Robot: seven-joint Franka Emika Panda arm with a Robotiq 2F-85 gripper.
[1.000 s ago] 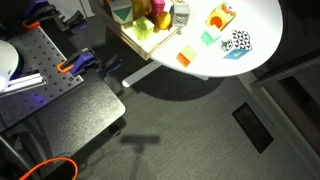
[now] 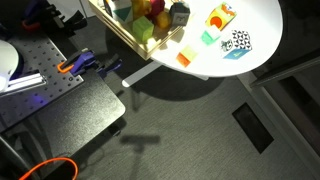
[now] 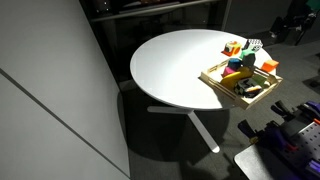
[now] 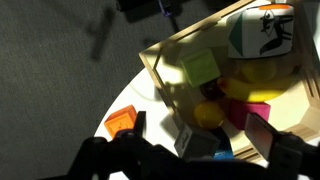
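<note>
My gripper reaches in from the bottom of the wrist view, its two dark fingers wide apart. A grey cube [image 4: 195,142] at the wooden tray's edge shows in the gap; I cannot tell how far below the fingers it lies. In the tray [image 4: 170,92] are a green cube [image 4: 200,67], an orange ball [image 4: 208,115], a yellow piece [image 4: 258,70], a red piece [image 4: 248,110] and a block with an animal print [image 4: 260,33]. The tray [image 3: 212,81] also shows in exterior view 2, its contents partly dark.
An orange cube [image 4: 120,122] lies outside the tray near the rim of the round white table [image 3: 165,75]. A spotted block [image 2: 237,43] and an orange-yellow toy [image 2: 220,17] stand farther along. The table's left part in exterior view 2 is bare.
In exterior view 1 the tray's contents and the grey cube have become darker, as if shaded from above. The objects outside the tray have not visibly moved.
</note>
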